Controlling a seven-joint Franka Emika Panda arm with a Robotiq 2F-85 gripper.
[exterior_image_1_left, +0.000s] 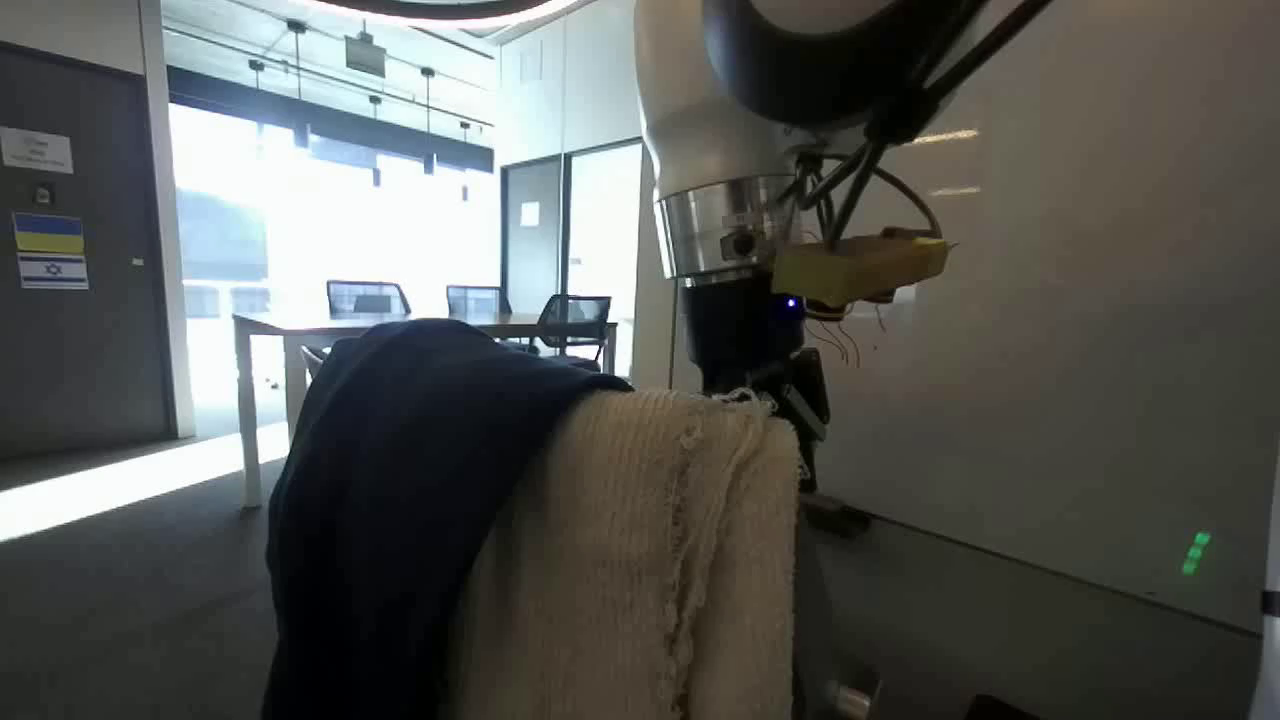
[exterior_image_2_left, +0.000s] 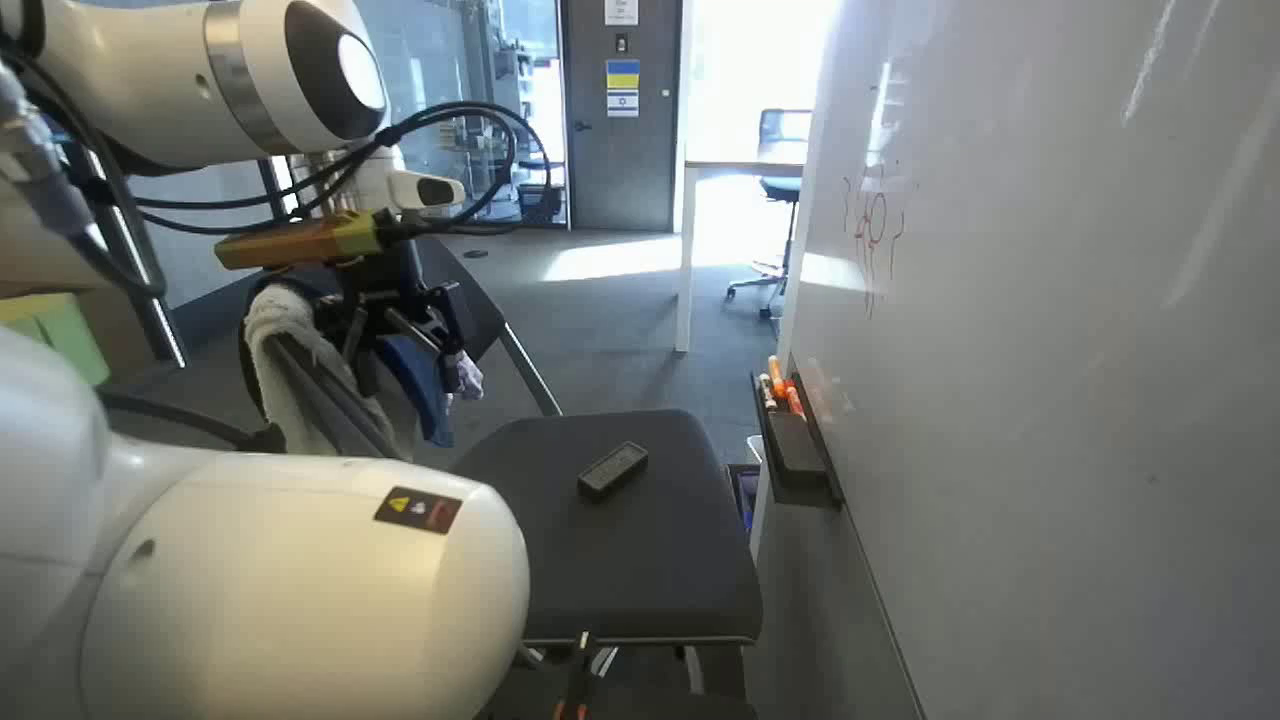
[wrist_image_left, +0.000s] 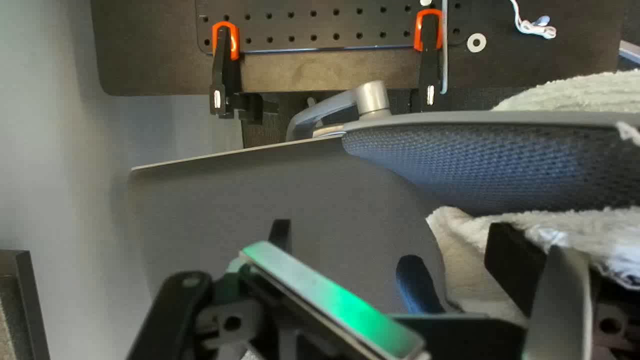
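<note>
My gripper is open in the wrist view, its fingers wide apart with no object clearly held between them. A pale bar (wrist_image_left: 336, 300) glowing green crosses in front of the left finger. The right finger overlaps a cream towel (wrist_image_left: 474, 270); whether they touch cannot be told. That towel (exterior_image_1_left: 624, 540) hangs over the chair back beside a navy cloth (exterior_image_1_left: 408, 480). In the second exterior view, my gripper (exterior_image_2_left: 408, 342) stands at the cloth-draped back. A dark eraser-like block (exterior_image_2_left: 613, 469) lies on the black chair seat (exterior_image_2_left: 648, 564).
To the right stands a whiteboard (exterior_image_2_left: 1032, 360) with red marks. Its tray (exterior_image_2_left: 806, 490) holds markers and a dark block. The seat is otherwise bare. Orange-tipped clamps (wrist_image_left: 225, 39) grip a perforated table edge in the wrist view.
</note>
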